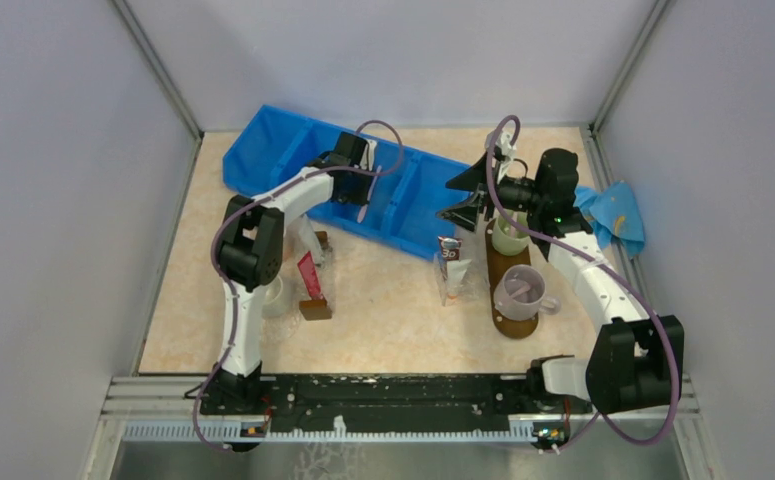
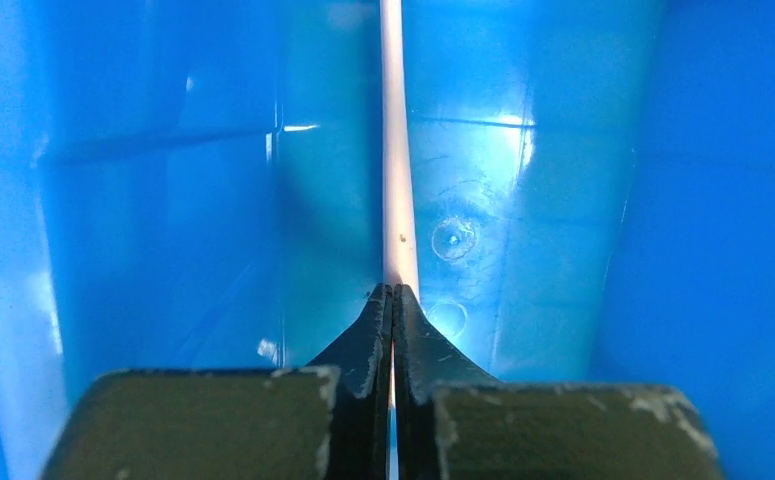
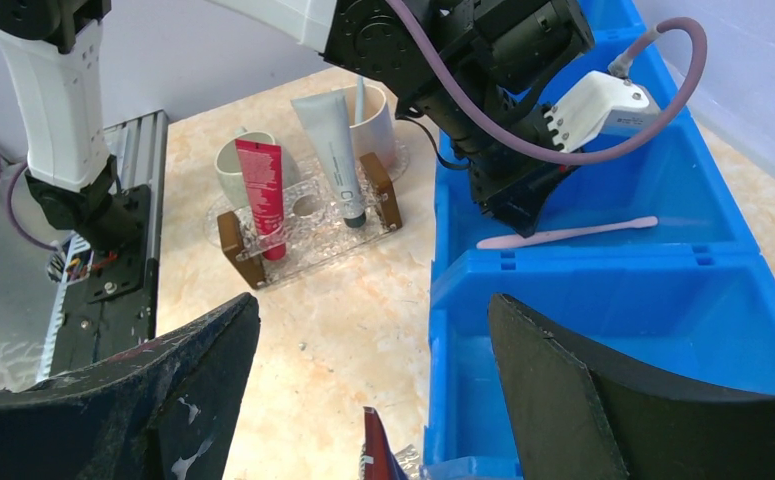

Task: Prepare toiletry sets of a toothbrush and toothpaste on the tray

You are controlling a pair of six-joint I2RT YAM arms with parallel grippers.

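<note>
A pink toothbrush (image 3: 583,232) lies along the floor of the middle compartment of the blue tray (image 1: 253,180). In the left wrist view the toothbrush (image 2: 397,170) runs upward from the tips of my left gripper, which is shut with its fingers meeting and nothing between them. The toothbrush handle passes beneath those tips, outside the fingers. My right gripper stands wide open and empty near the tray's right end. A red toothpaste tube (image 3: 263,190) and a grey-white tube (image 3: 335,150) stand in a clear holder at left.
Two more tubes stand in a holder (image 1: 453,280) below the right gripper. Right of it, a green cup (image 1: 503,240) and a grey mug (image 1: 515,300) rest on a brown board (image 1: 498,262). A blue cloth (image 1: 618,215) lies far right. The front middle of the table is clear.
</note>
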